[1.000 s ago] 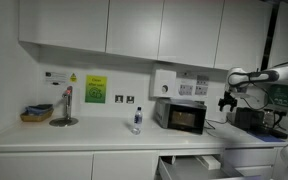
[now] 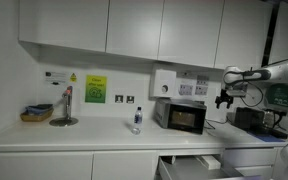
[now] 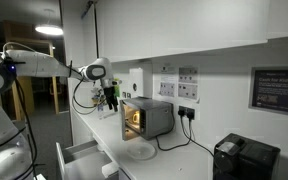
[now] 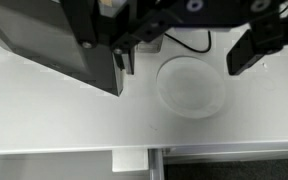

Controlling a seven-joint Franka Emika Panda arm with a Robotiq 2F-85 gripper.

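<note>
My gripper is open, with its dark fingers well apart and nothing between them. In the second exterior view, the gripper hangs above the counter near the microwave. The microwave door stands open, and warm light shows inside. From the wrist, a round white plate lies flat on the counter below the gap between the fingers. The dark door fills the upper left of the wrist view, close beside the left finger. The microwave's inside is partly visible in the second exterior view.
An open drawer juts out below the counter. A black appliance stands farther along the counter, with cables on the wall between. To the left are a bottle, a tap and a basket. Much of the counter's left side is clear.
Over the last second, my gripper has shifted slightly left and up in the first exterior view. The microwave and other objects look unmoved.
</note>
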